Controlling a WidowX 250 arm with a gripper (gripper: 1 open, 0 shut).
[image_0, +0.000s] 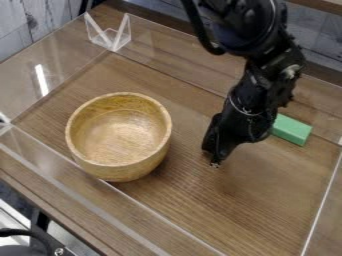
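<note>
My black gripper is low over the wooden table at the centre, its fingertips close to the tabletop. Whether the fingers are apart or together, or have anything between them, is too dark and small to tell. A wooden bowl sits to its left, apart from it. A green block lies to the right, partly behind the arm.
A clear plastic piece stands near the back left. The table is bare at the front. Transparent edging runs along the left and right sides.
</note>
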